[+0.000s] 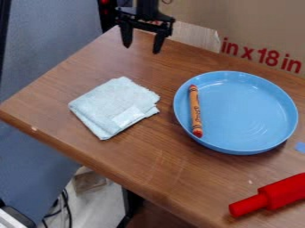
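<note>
At the top centre my black gripper (142,45) hangs over the back of the wooden table, fingers apart and open, nothing between them. A folded pale blue cloth (113,108) lies on the left of the table. A round blue plate (245,114) is on the right, with an orange crayon (195,110) lying in it near its left side. A red rolling pin (268,195) lies at the lower right, partly out of view.
A cardboard box (258,27) stands behind the table. The table's middle and far left (102,67) are bare wood. A small blue piece (300,147) sits at the right edge. Cables hang below the table's left edge.
</note>
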